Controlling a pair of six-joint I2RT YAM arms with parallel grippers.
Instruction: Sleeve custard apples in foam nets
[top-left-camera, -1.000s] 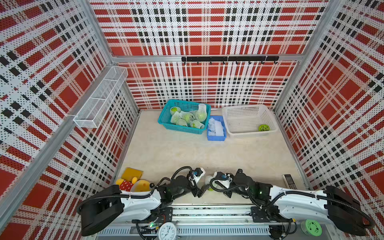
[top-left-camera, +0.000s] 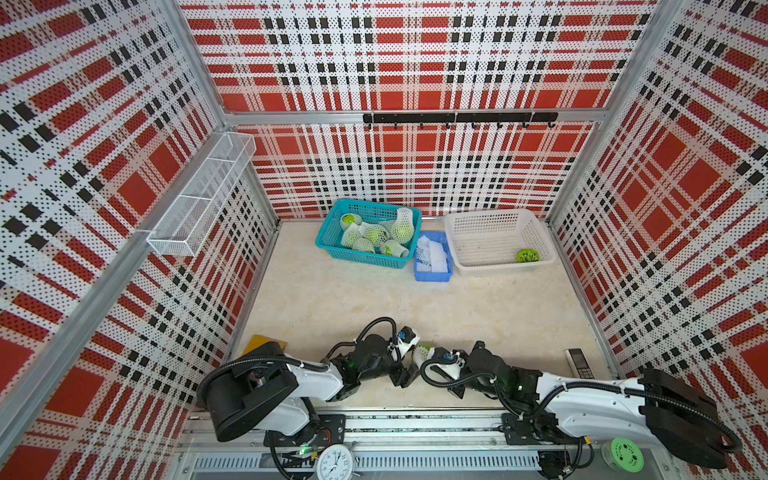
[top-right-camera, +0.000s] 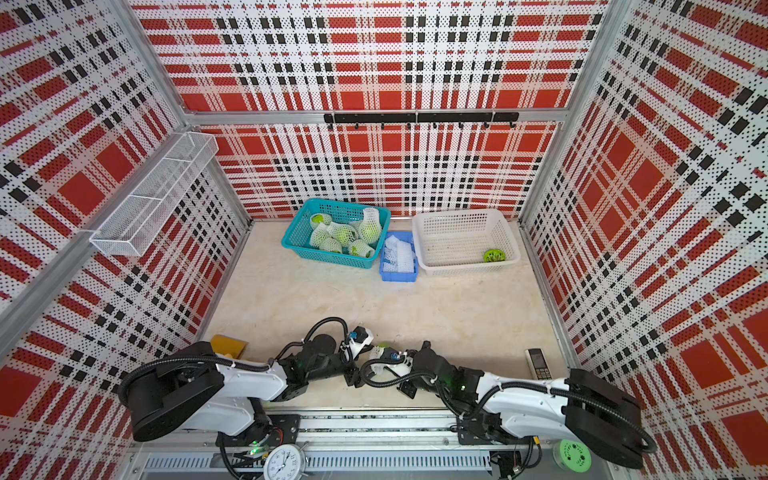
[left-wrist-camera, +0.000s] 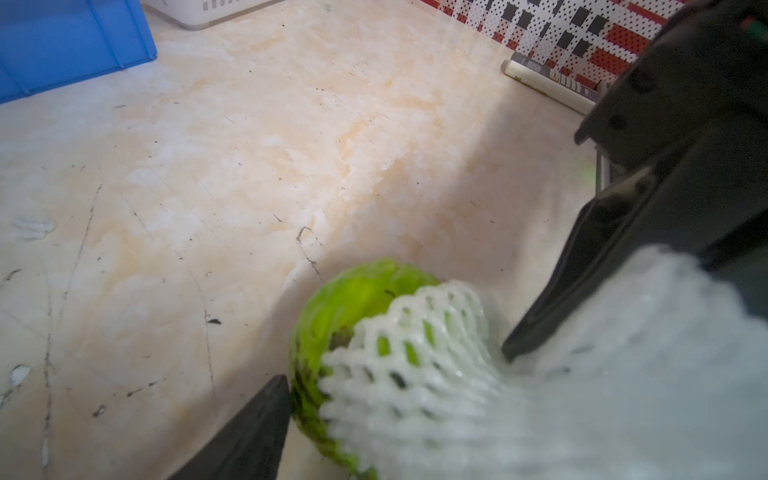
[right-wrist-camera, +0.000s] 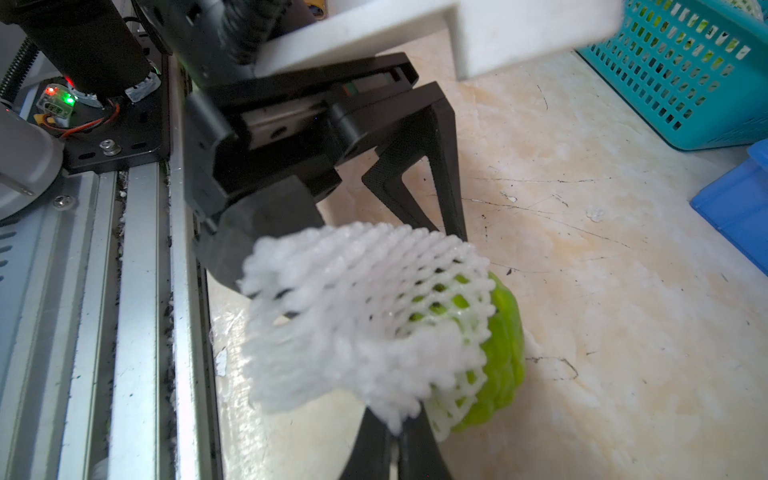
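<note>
A green custard apple (left-wrist-camera: 348, 308) lies on the table, partly inside a white foam net (left-wrist-camera: 416, 384); one end of the fruit is bare. In the right wrist view the net (right-wrist-camera: 344, 288) trails off the fruit as a loose, bunched sleeve. My right gripper is shut at the lower edge of this net, the foam bunched at its fingertips. Around the fruit, my left gripper (top-left-camera: 409, 360) stands open; one of its fingers (left-wrist-camera: 248, 436) is beside the bare end, and the net hides much of the other in the left wrist view.
A teal basket (top-left-camera: 336, 249) with several netted fruits, a blue tray (top-left-camera: 433, 277) of foam nets and a white basket (top-left-camera: 488, 262) with one bare custard apple (top-left-camera: 527, 255) line the back. Mid-table is clear. A phone-like handset (top-left-camera: 578, 364) lies at right.
My left arm has shifted right and slightly toward the back, covering more of the yellow and red items at the left. My right arm has barely moved; more green fruit shows between the grippers.
</note>
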